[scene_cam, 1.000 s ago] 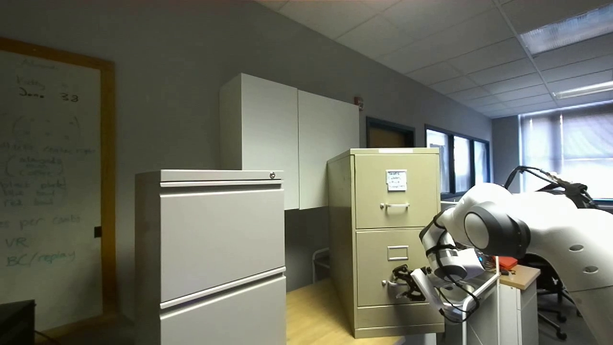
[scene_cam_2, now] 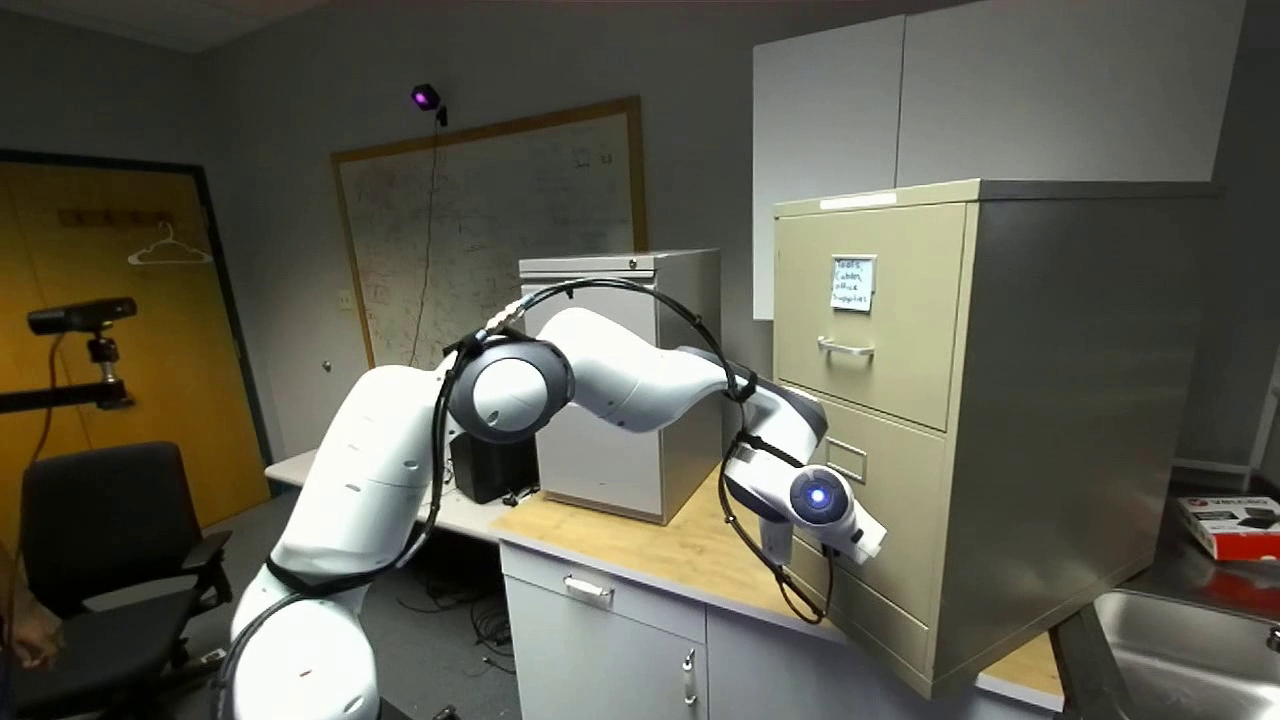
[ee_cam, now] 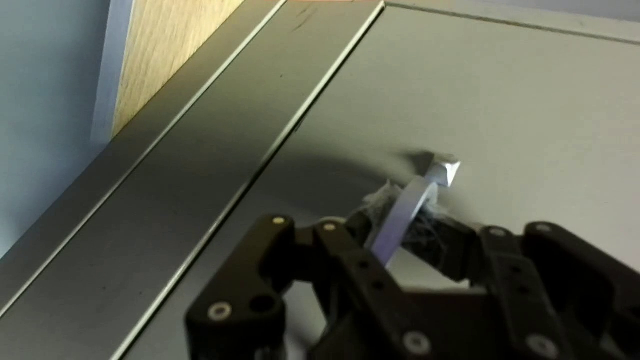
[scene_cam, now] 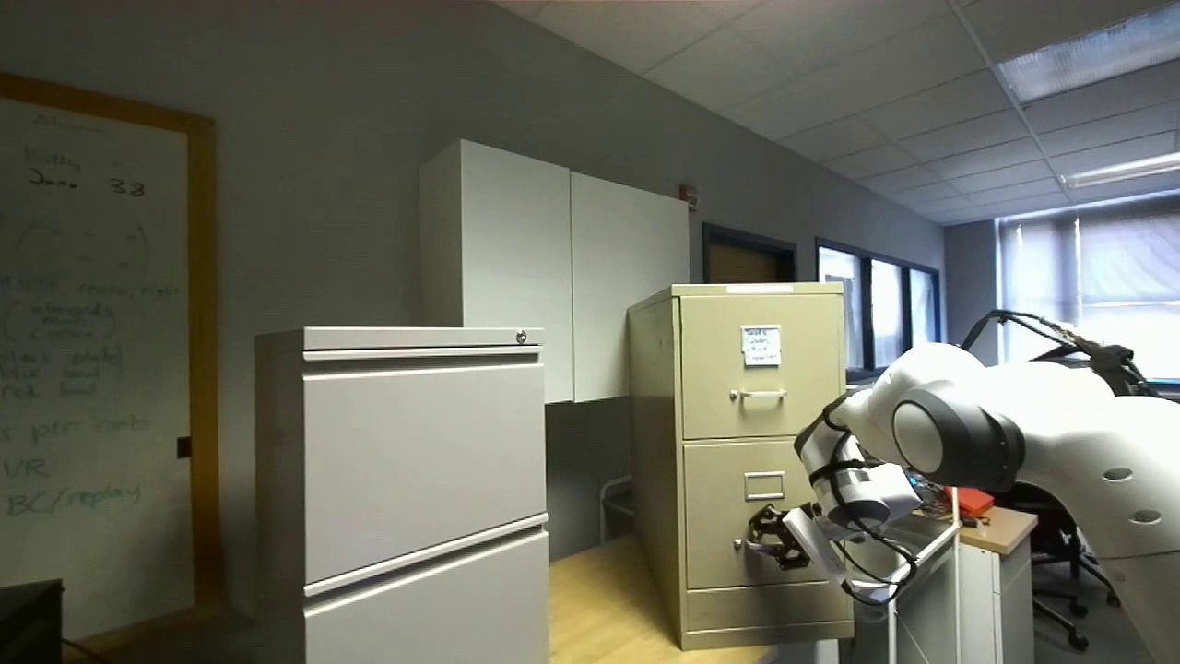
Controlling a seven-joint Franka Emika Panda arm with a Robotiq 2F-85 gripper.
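The tan filing cabinet (scene_cam: 654, 420) has two drawers, both flush with its front. Between the black fingers in the wrist view runs the curved metal handle (ee_cam: 406, 210) of the lower drawer (ee_cam: 510, 120), and my gripper is shut on it. Frayed, pale material clings to the finger ends around the handle. From the first exterior view, my gripper (scene_cam: 777, 539) is at the lower drawer's front, with one end of the handle showing to its left. The second exterior view has the fingers hidden behind the wrist.
A grey cabinet (scene_cam: 426, 465) stands left of the tan one, with bare wooden counter (scene_cam: 592, 586) between them. The upper drawer's handle (scene_cam_2: 846, 348) is free. A sink (scene_cam_2: 1182, 642) lies right of the tan cabinet. Cables (scene_cam_2: 768, 558) hang from the wrist.
In the first exterior view my gripper and wrist have moved slightly left and closer to the lower drawer, and the fingers have come together around its handle. The drawer looks unmoved.
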